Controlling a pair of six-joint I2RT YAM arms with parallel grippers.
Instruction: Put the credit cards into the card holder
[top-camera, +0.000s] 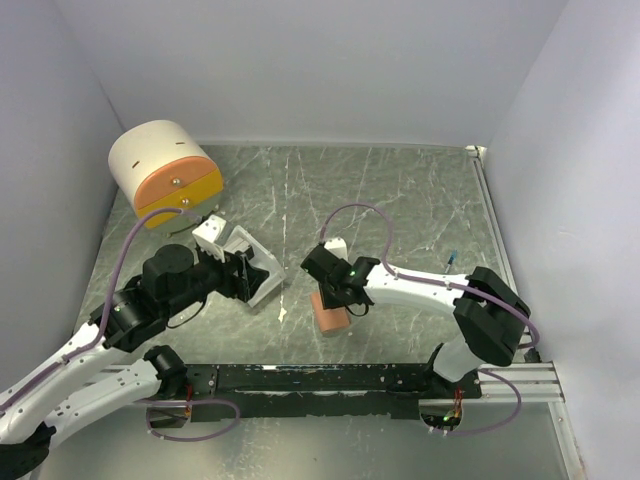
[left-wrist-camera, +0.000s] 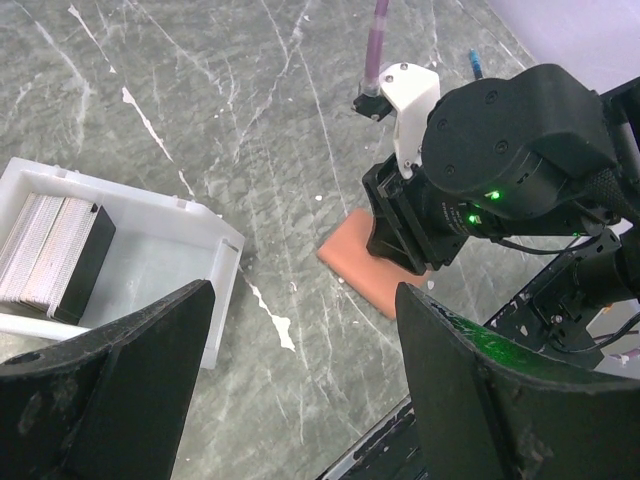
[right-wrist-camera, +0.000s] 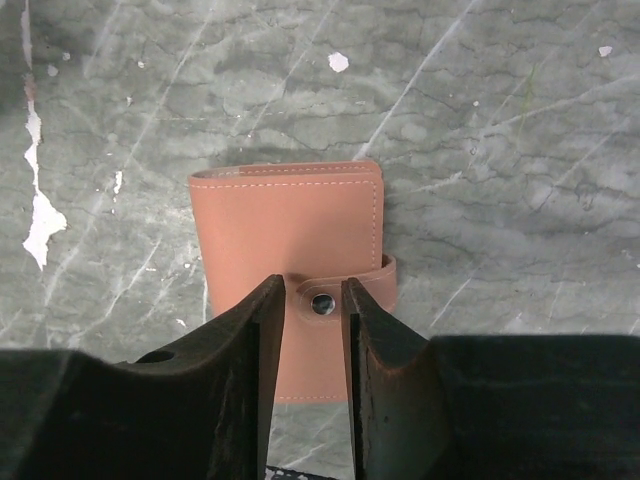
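A pink leather card holder lies on the marble table, its snap strap visible in the right wrist view. My right gripper is over it, fingers part open across the snap. My left gripper hangs by the white tray, fingers apart with nothing between them. In that tray stands a dark box of thin white cards, at its left side.
A white and orange cabinet stands at the back left. A blue pen-like item lies at the right. The back middle of the table is clear.
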